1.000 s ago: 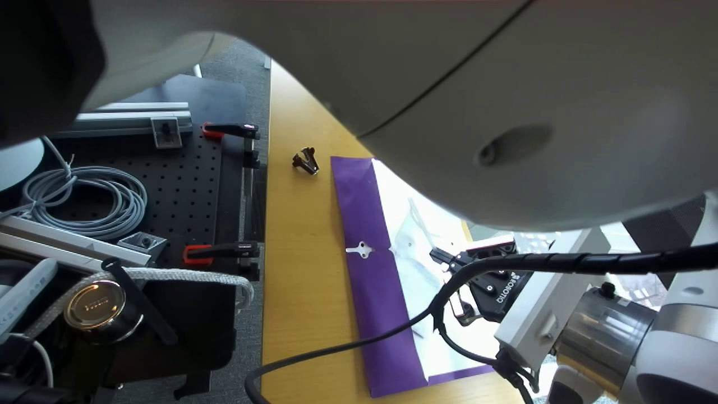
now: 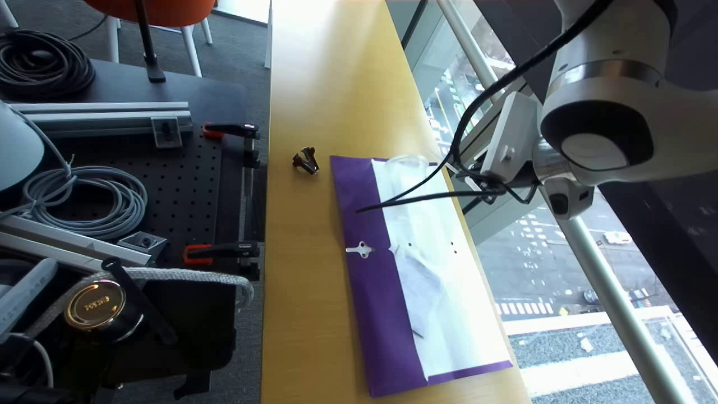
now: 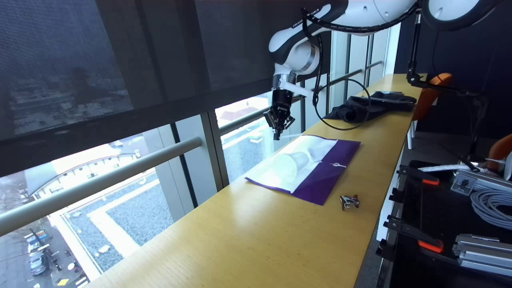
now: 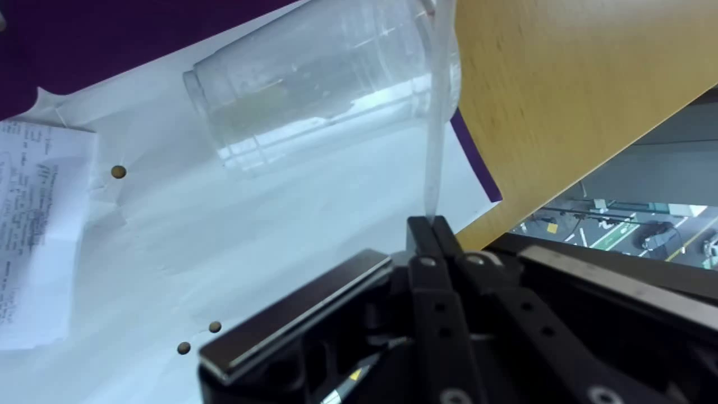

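A clear plastic cup [image 4: 323,74] lies on its side on the white part of a purple-edged sheet [image 3: 327,185]. My gripper is shut on a thin translucent straw [image 4: 437,114], held at one end between the fingertips. In the wrist view the straw crosses in front of the cup's wide end; whether it touches the cup I cannot tell. Exterior view 2 has the gripper [image 3: 277,137] pointing down at the window side of the sheet, above table height. Exterior view 1 mostly hides the fingers behind the arm and cables; the cup [image 2: 408,164] is faint there.
A handwritten paper [image 4: 40,222] lies on the sheet. On the table stands a small dark staple remover [image 2: 307,161]. Dark cloth [image 3: 355,109] is heaped at the far end. A railing [image 3: 259,115] and window run along the table. Bare wood lies around the sheet.
The arm has swung clear of the table's middle in exterior view 1.
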